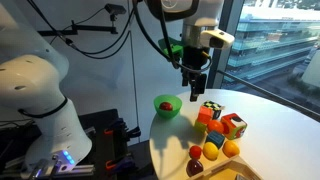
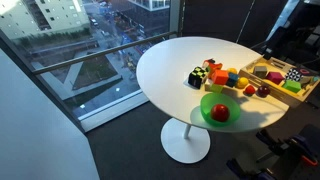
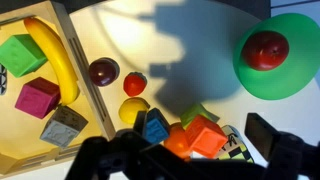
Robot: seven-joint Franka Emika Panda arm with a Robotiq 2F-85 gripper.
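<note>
My gripper (image 1: 192, 82) hangs in the air above the white round table, well over the blocks. In the wrist view its two dark fingers (image 3: 265, 137) stand wide apart at the lower edge, with nothing held between them. Below lie an orange-red cube (image 3: 206, 136), a blue cube (image 3: 155, 126), an orange (image 3: 178, 140), a yellow lemon (image 3: 132, 109), a small red ball (image 3: 135, 84) and a dark plum-like fruit (image 3: 103, 71). A green bowl (image 3: 247, 78) holds a red apple (image 3: 265, 50). The gripper partly hides a black-and-white checkered block (image 3: 236, 145).
A wooden tray (image 3: 81, 53) carries a banana (image 3: 52, 57), a green cube (image 3: 20, 55), a magenta cube (image 3: 38, 97) and a grey cube (image 3: 64, 127). Bare tabletop (image 2: 185, 62) stretches toward the window side. Clear table also lies between bowl and tray.
</note>
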